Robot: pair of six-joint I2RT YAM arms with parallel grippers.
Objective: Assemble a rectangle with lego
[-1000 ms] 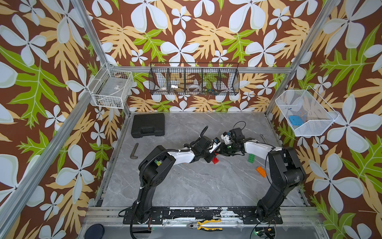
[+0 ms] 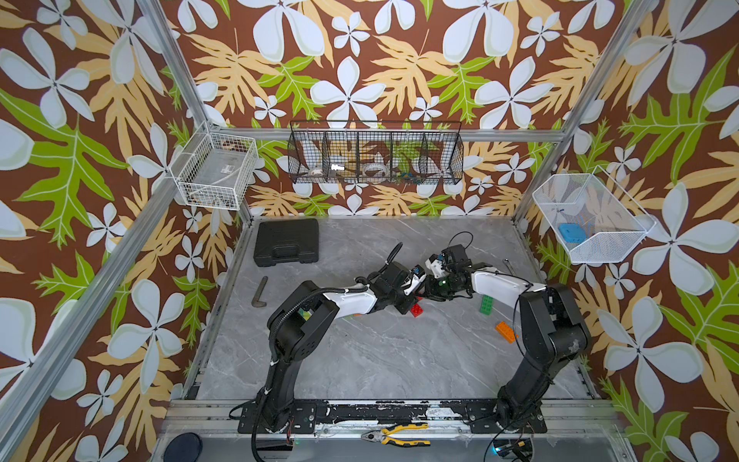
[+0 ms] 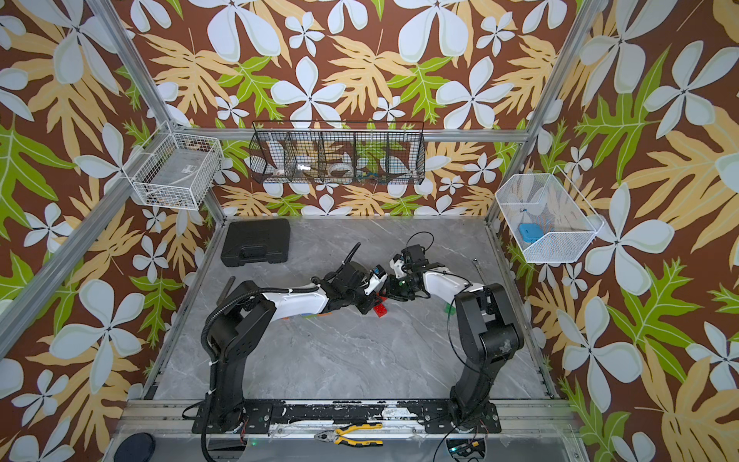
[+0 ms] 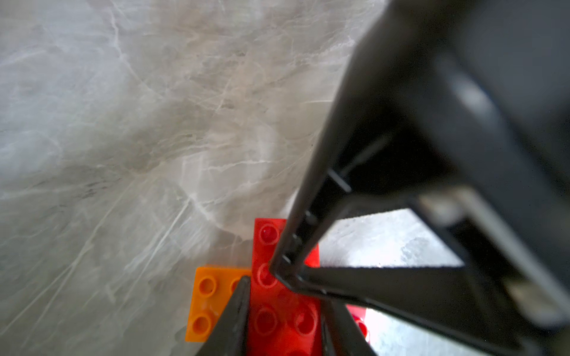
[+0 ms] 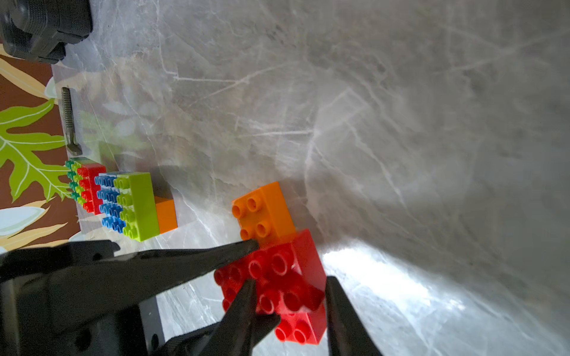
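In the left wrist view a red brick (image 4: 279,320) lies between the fingers of my left gripper, which is part open. It sits across an orange brick (image 4: 207,299) on one side and a second red brick (image 4: 359,320) on the other. The right wrist view shows the upper red brick (image 5: 305,255) overlapping the orange brick (image 5: 267,210) and the lower red brick (image 5: 305,326). My right gripper has its fingers around the near end of the upper red brick; whether they press on it cannot be told.
Stacked green, red, blue and lime bricks (image 5: 136,204) stand to the left. A green brick (image 2: 486,305) and an orange brick (image 2: 505,332) lie on the right. A black case (image 2: 285,241) is at the back left. The table's front middle is clear.
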